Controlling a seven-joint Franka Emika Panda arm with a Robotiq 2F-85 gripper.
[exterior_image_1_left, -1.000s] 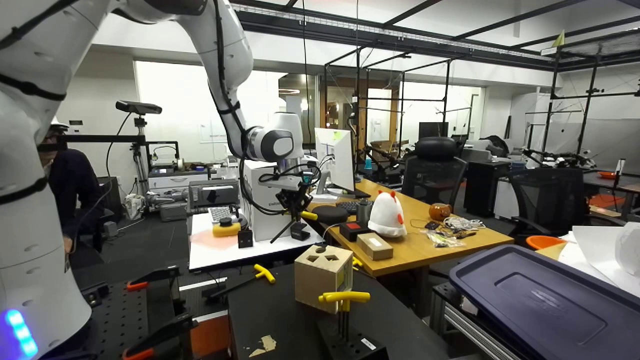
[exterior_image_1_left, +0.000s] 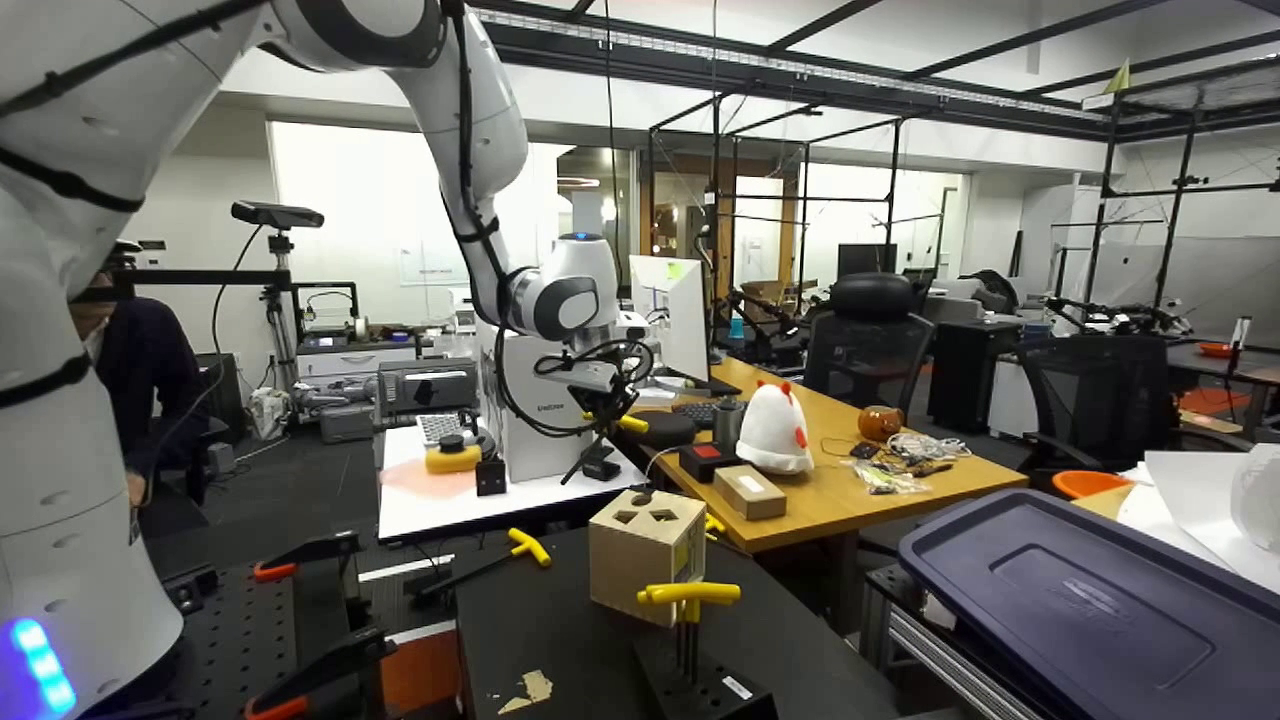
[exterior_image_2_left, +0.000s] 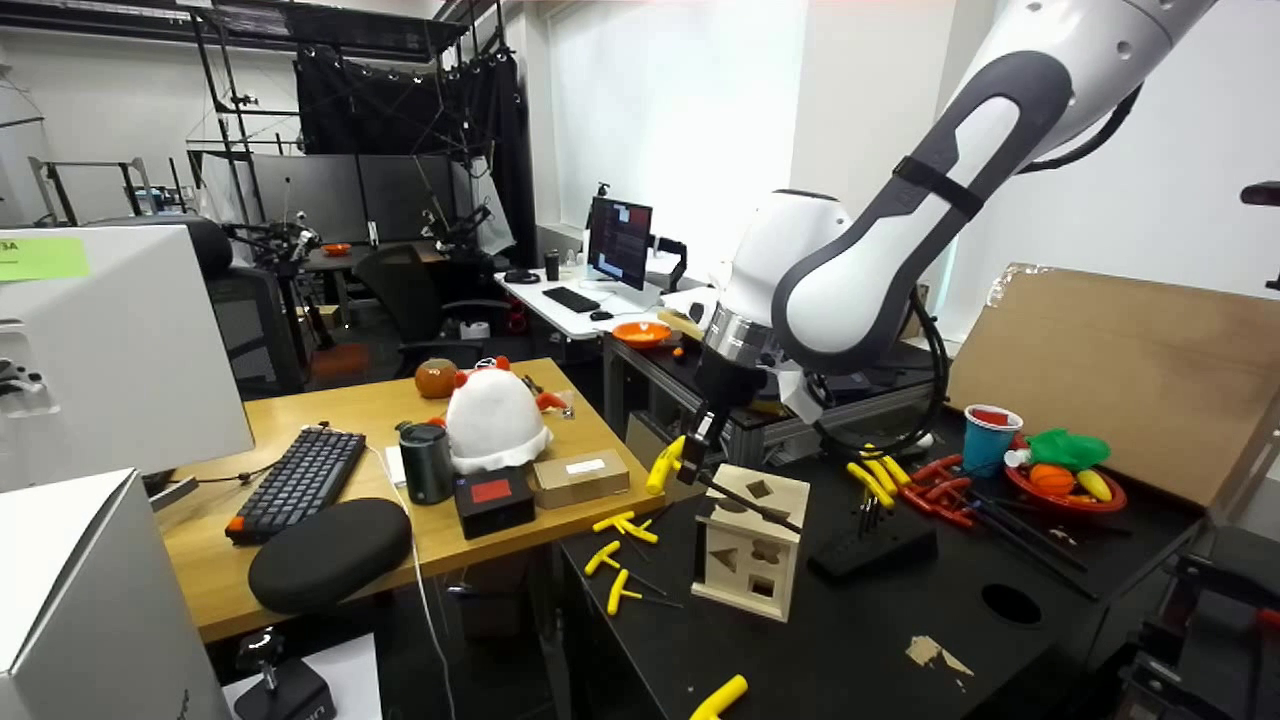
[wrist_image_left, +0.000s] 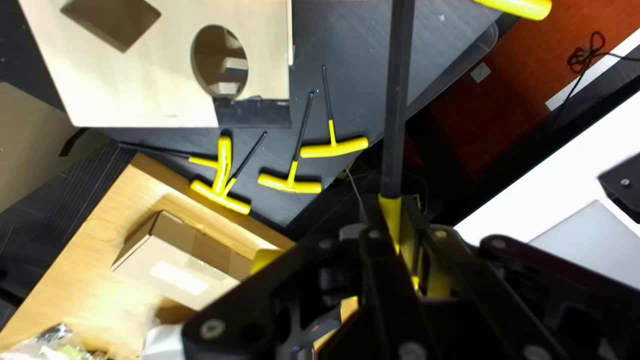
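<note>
A yellow T-handle hex key (exterior_image_2_left: 663, 466) is held by my gripper, which is shut on it. In the wrist view the key's dark shaft (wrist_image_left: 396, 108) points away from the fingers; exterior view 2 shows it slanting down across the view of the wooden shape box (exterior_image_2_left: 756, 552), though whether they touch I cannot tell. Exterior view 1 has the gripper (exterior_image_1_left: 606, 402) above the table, beyond the box. A black stand (exterior_image_2_left: 882, 552) holds several upright yellow-handled keys (exterior_image_2_left: 882, 474). More loose yellow keys (wrist_image_left: 289, 183) lie on the black table near the box.
The wooden desk (exterior_image_1_left: 828, 510) adjoins the black table, bearing a small cardboard box (exterior_image_1_left: 750, 492) and a white plush (exterior_image_1_left: 775, 430). Red-handled tools (exterior_image_2_left: 942, 490), a blue cup (exterior_image_2_left: 987, 442) and a red bowl (exterior_image_2_left: 1068, 494) occupy the table's far side in exterior view 2.
In exterior view 1 the arm and gripper have shifted right, carrying the held key along. The box, stand and loose keys have stayed put.
</note>
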